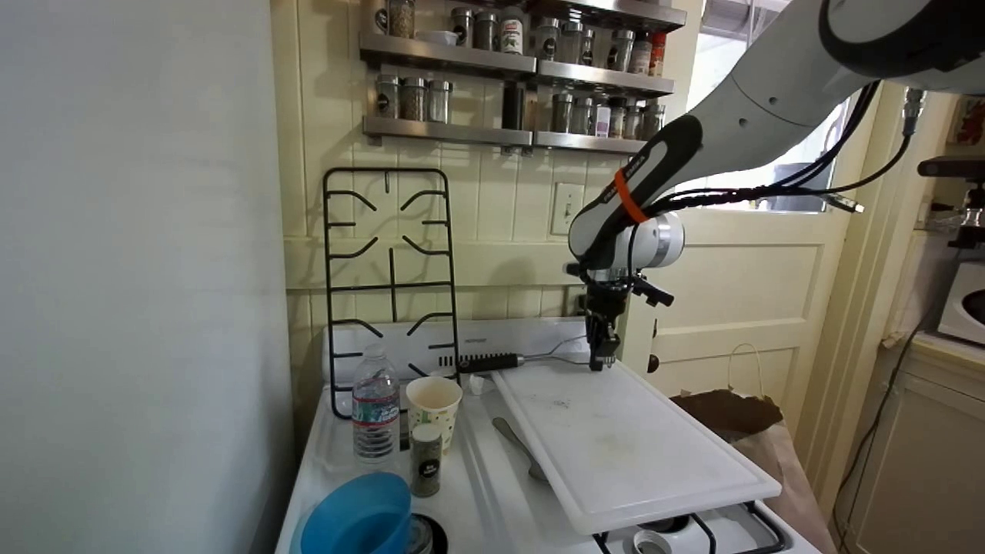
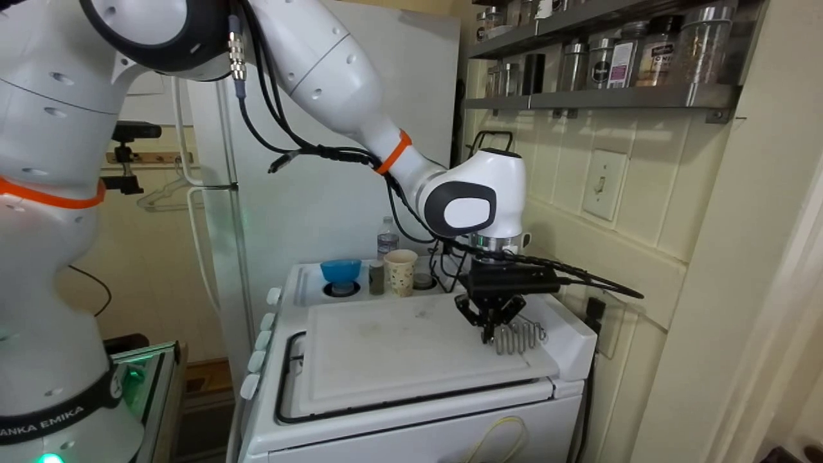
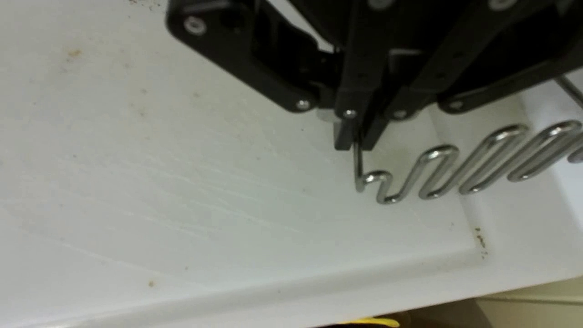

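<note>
A metal masher with a zigzag wire head (image 3: 442,175) and a black ribbed handle (image 1: 489,362) lies by the back edge of a white cutting board (image 1: 637,443). My gripper points down over the board's back corner. In the wrist view its fingers are shut on the masher's wire where it meets the near end of the zigzag. The zigzag head (image 2: 518,336) also shows beside the fingertips in exterior view 2. Whether the masher is clear of the board cannot be told.
On the stove's left side stand a water bottle (image 1: 375,406), a paper cup (image 1: 434,402), a spice jar (image 1: 425,460) and a blue bowl (image 1: 360,517). A spoon (image 1: 522,449) lies beside the board. A black grate (image 1: 389,288) leans on the wall. Most of the board is bare.
</note>
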